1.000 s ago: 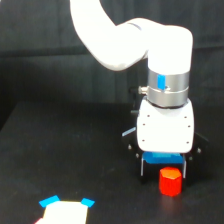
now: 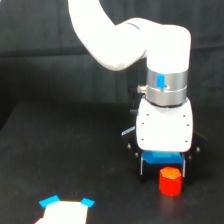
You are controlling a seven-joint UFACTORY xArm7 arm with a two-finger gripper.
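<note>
My gripper (image 2: 163, 168) is low at the right of the camera view, pointing down towards the table. Its thin fingers look spread wide, one on each side of the blue part below the white hand (image 2: 165, 128). A red block (image 2: 171, 181), hexagonal in outline, shows at the lower edge of the hand, nearer the right finger. Dark space separates it from the left finger. Whether the right finger touches it cannot be made out.
A pale box-like object (image 2: 65, 213) with blue corners is cut off at the bottom left edge, with a red bit beside it. The dark table (image 2: 65, 150) is clear between it and the gripper. A dark curtain (image 2: 50, 60) hangs behind.
The arm and hand have shifted very slightly to the left. The red block and the corner object look the same.
</note>
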